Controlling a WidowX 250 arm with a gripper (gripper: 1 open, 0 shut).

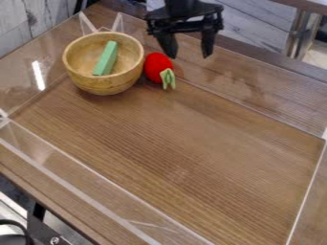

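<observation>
My gripper (183, 43) is high at the top centre, above and behind a red object with a pale green top (160, 68), apart from it; whether its fingers are open or shut is unclear. The red thing lies just right of a wooden bowl (90, 72), which holds a long green object (106, 57).
The wooden table (205, 163) is clear across the right and front. A pale wall stands at the top left, and a dark cable or fitting shows at the lower left corner.
</observation>
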